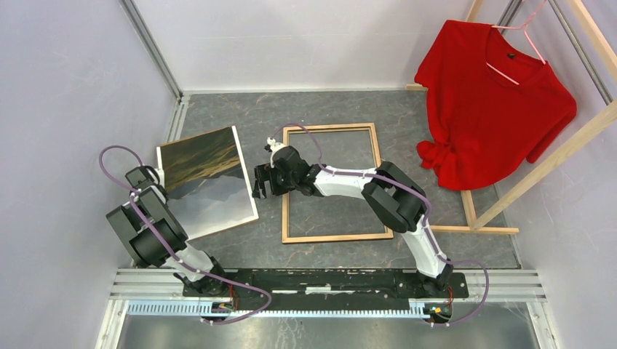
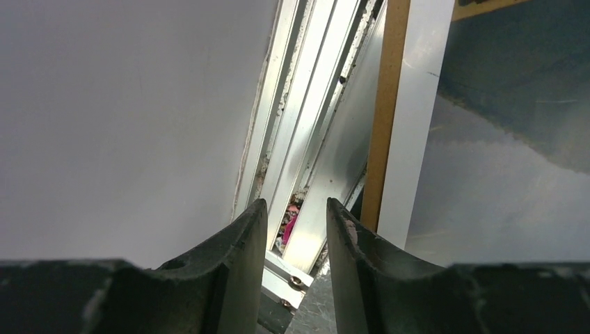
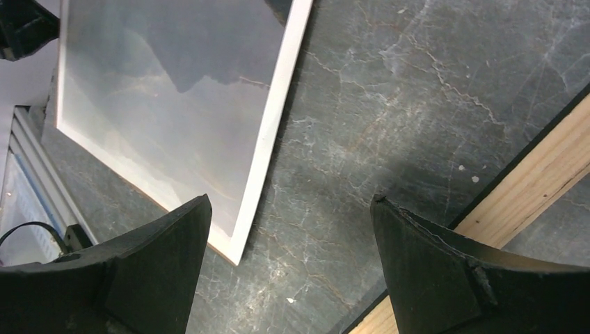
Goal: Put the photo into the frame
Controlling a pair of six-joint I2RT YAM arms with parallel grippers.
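The photo (image 1: 207,182), dark above and pale below with a white border, lies left of the empty wooden frame (image 1: 335,237). My left gripper is low at the photo's left edge (image 2: 407,139); a gap shows between its fingertips, with rail behind and the edge to their right. Whether it grips anything is unclear. My right gripper is open above the floor between photo and frame, with nothing visible between its fingers.
A red shirt (image 1: 487,116) hangs on a wooden rack at the right. Walls and metal rails (image 2: 292,118) border the left side closely. Bare floor (image 1: 240,109) shows at the back.
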